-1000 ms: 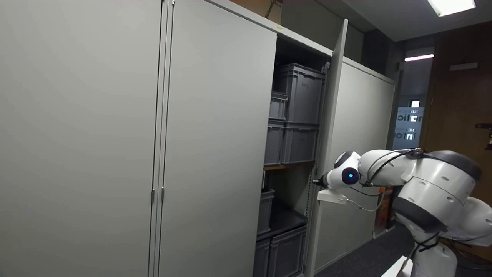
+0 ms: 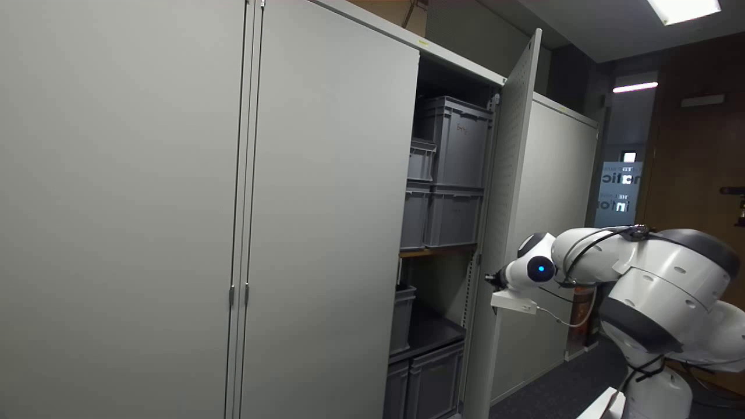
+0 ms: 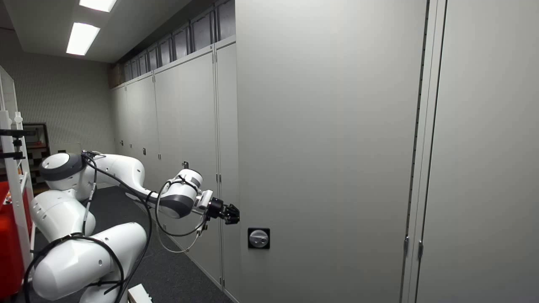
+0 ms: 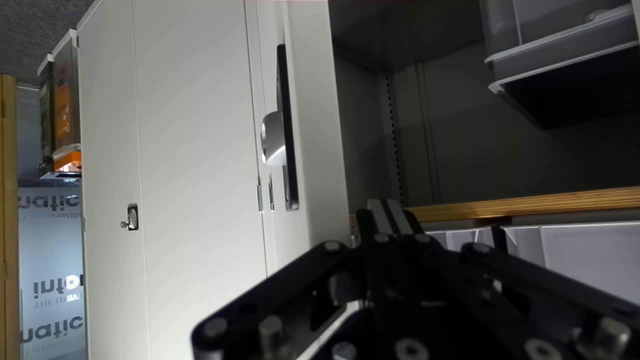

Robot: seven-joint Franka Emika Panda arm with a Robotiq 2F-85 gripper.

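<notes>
A grey cabinet door point(image 2: 517, 153) stands ajar, its perforated inner face partly showing. On its outer face point(image 3: 328, 126) sits a round silver handle point(image 3: 258, 239) in a black plate; the same handle point(image 4: 274, 138) appears side-on in the wrist view. My gripper is shut, with nothing visible between its fingers. It lies just inside the door's free edge point(image 4: 318, 132), on the side of the cabinet interior. From outside, the gripper point(image 3: 233, 214) shows at that edge, left of the handle and slightly higher. Whether the fingers touch the door cannot be made out.
Inside the cabinet, grey bins point(image 2: 457, 143) stand on shelves, one with a wooden front edge point(image 4: 528, 203). The neighbouring door point(image 2: 335, 174) left of the opening is closed. Further closed cabinets point(image 3: 184, 111) line the wall, and dark carpet point(image 3: 166, 272) lies clear beside the arm.
The door has swung wider to the right, and more of its perforated inner face shows. My arm and gripper have shifted right along with the door's edge.
</notes>
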